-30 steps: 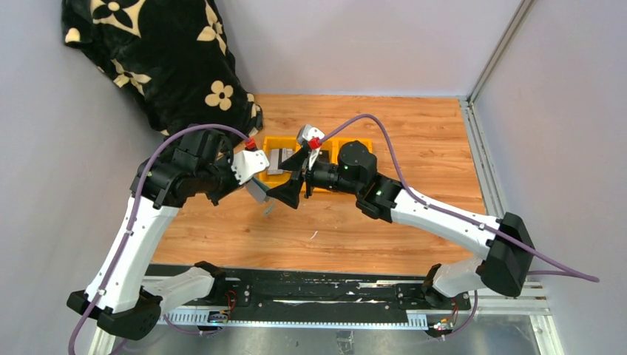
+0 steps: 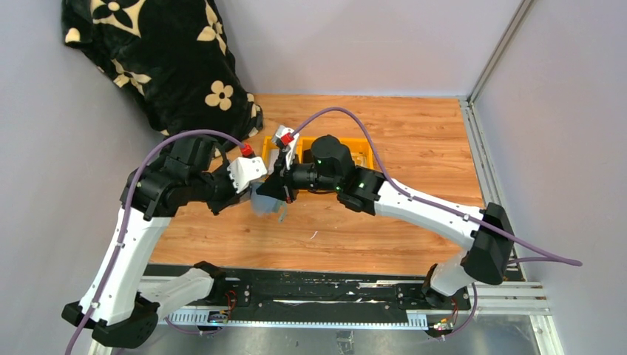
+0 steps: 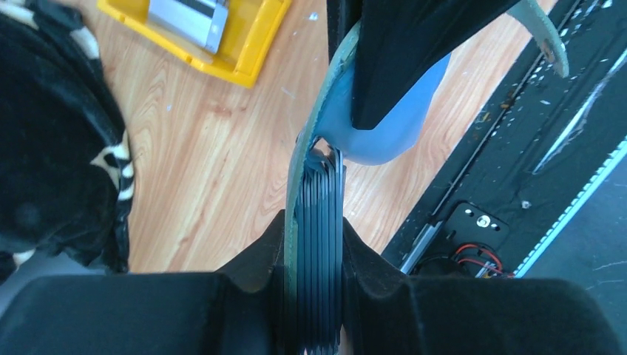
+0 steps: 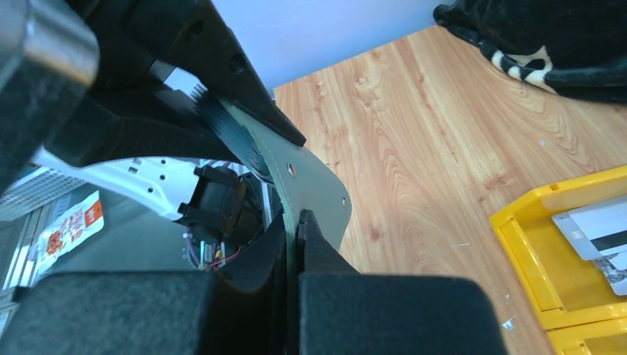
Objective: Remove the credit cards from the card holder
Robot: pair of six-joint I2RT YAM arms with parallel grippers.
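The card holder (image 2: 265,205) hangs above the table between both arms, with a pale blue-green cover and a stack of thin clear sleeves (image 3: 322,222). My left gripper is shut on the sleeve end of it. From the other side my right gripper is shut with the thin edge of the cover (image 4: 325,188) running between its fingers. In the left wrist view, black right fingers (image 3: 399,59) lie against the blue cover flap. Whether cards sit inside the sleeves cannot be made out. White cards (image 4: 602,229) lie in the yellow tray (image 4: 536,274).
A black patterned blanket (image 2: 174,66) fills the back left. The yellow tray stands behind the grippers, partly covered by the right arm in the top view. Bare wooden table (image 2: 414,148) is free at the right and front, with a small scrap (image 2: 314,234) at the front.
My right gripper has come left to the holder and shut on its cover. The holder now looks bent open, with more blue showing. My left arm has shifted slightly.
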